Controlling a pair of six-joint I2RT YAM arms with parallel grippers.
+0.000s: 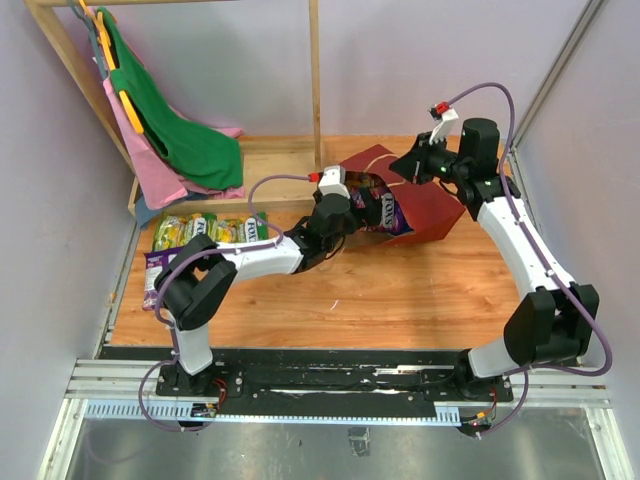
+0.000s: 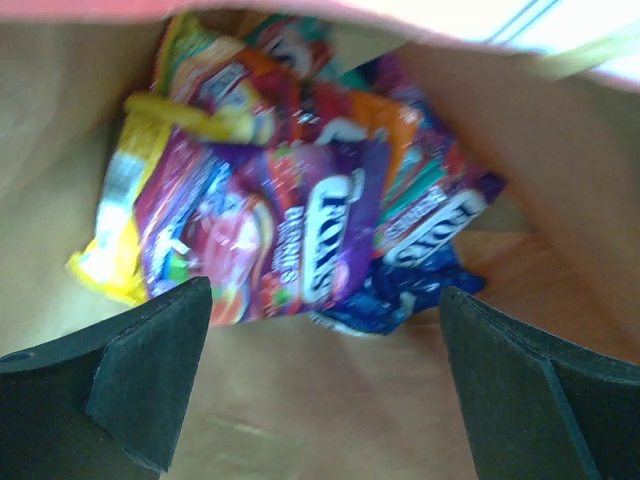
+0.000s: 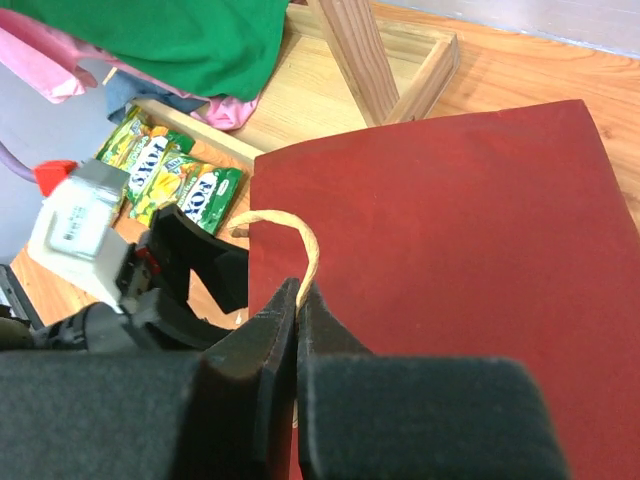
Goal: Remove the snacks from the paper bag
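Note:
The red paper bag [image 1: 430, 215] lies tilted at the right of the table, its opening toward my left gripper [image 1: 350, 205]. In the left wrist view my open left gripper looks into the bag, where several snack packs [image 2: 260, 225] lie, none between the fingers. My right gripper [image 1: 408, 168], above the bag, is shut, with a thin tan bag handle [image 3: 305, 245] showing at its fingertips over the red side; whether it is held is unclear. Several snack packs [image 1: 205, 232] lie on the table at the left.
A wooden rack [image 1: 260, 170] with green and pink cloths [image 1: 170, 150] stands at the back left. The front middle of the table [image 1: 330, 310] is bare.

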